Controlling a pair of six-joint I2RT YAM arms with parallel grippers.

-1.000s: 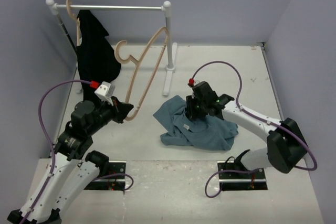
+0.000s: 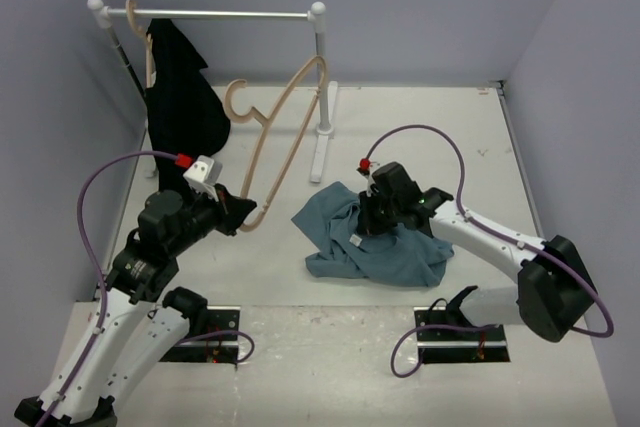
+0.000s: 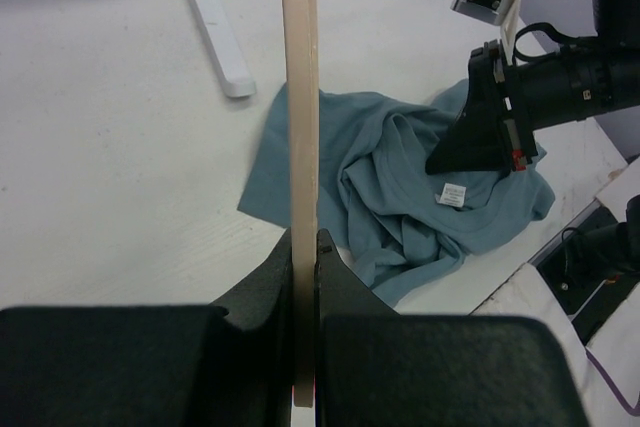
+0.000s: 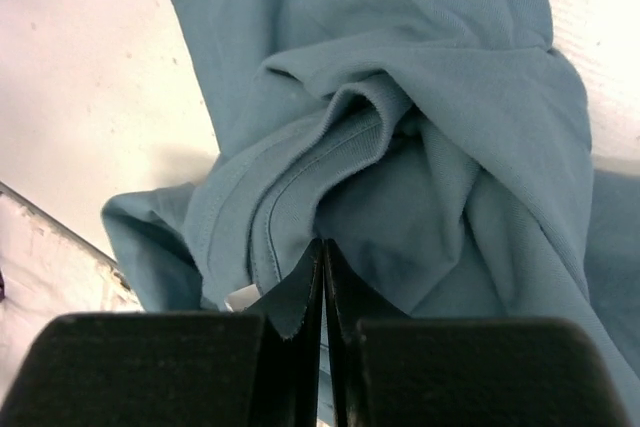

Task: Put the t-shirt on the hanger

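Observation:
The blue-grey t-shirt [image 2: 400,259] lies crumpled on the table, its white label [image 3: 452,195] showing at the collar. Held up on the left side is the wooden hanger [image 2: 296,146], tilted, with its hook upward. My left gripper [image 2: 247,212] is shut on one end of it; in the left wrist view the hanger bar [image 3: 300,97] stands between the fingers. My right gripper is over the shirt, fingertips together by the collar fold [image 4: 290,187]. No cloth shows between them, and whether the tips touch the fabric is hard to tell.
A white rack [image 2: 220,15] stands at the back left, with a black garment [image 2: 182,97] hanging from its bar. The rack's foot [image 2: 320,159] reaches forward near the shirt. Bare table [image 2: 430,112] lies behind the shirt.
My right gripper has come toward the front over the shirt. The hanger has shifted a little to the right at its upper end. The shirt looks unchanged.

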